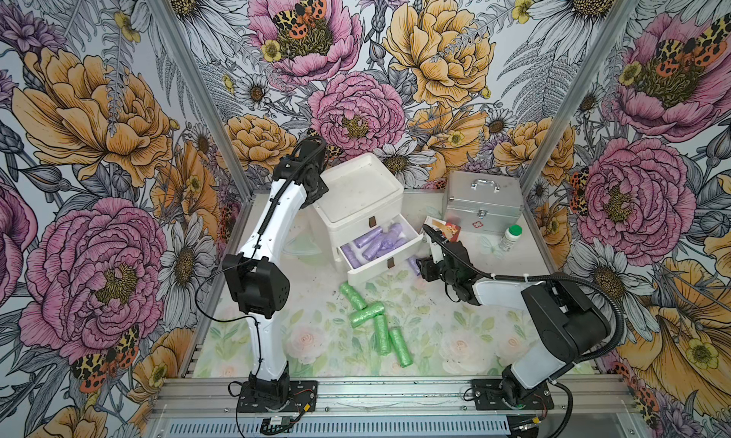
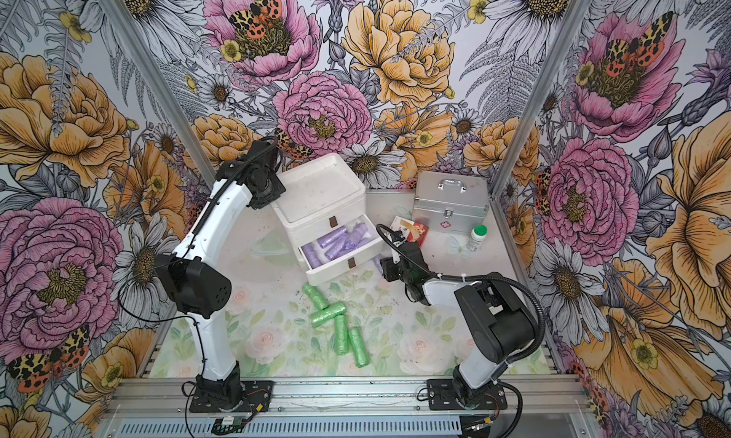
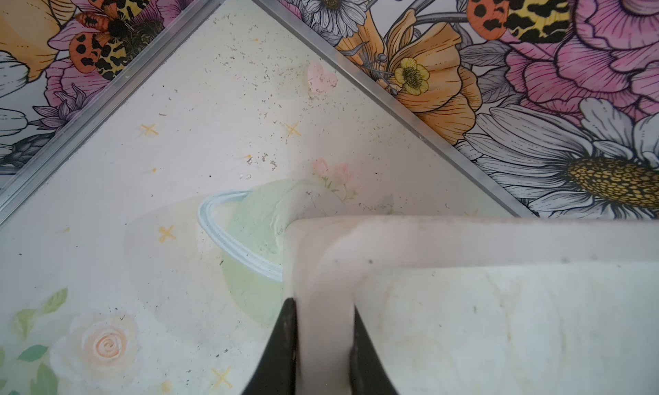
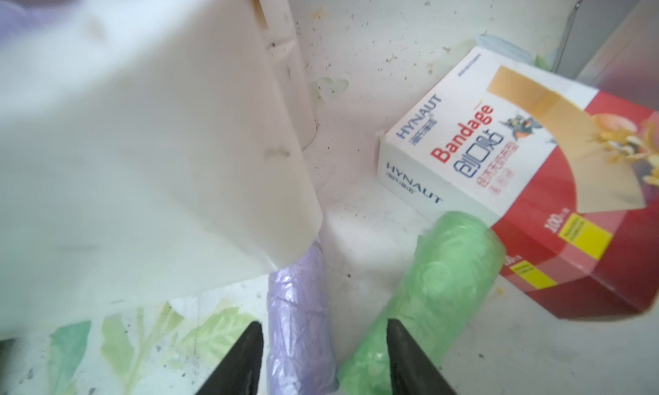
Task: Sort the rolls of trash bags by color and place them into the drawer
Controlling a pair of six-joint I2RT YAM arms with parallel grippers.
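Note:
A white drawer unit stands at the back with its lower drawer pulled out, holding several purple rolls. My left gripper is shut on the left corner of the unit's top rim. Outside the drawer's right end, a purple roll and a green roll lie on the table, with my open right gripper just over them, nothing seen gripped. Several green rolls lie in front of the drawer.
A bandage box, a silver metal case and a bottle with a green cap stand at the back right. The front left and front right of the table are clear apart from the arms.

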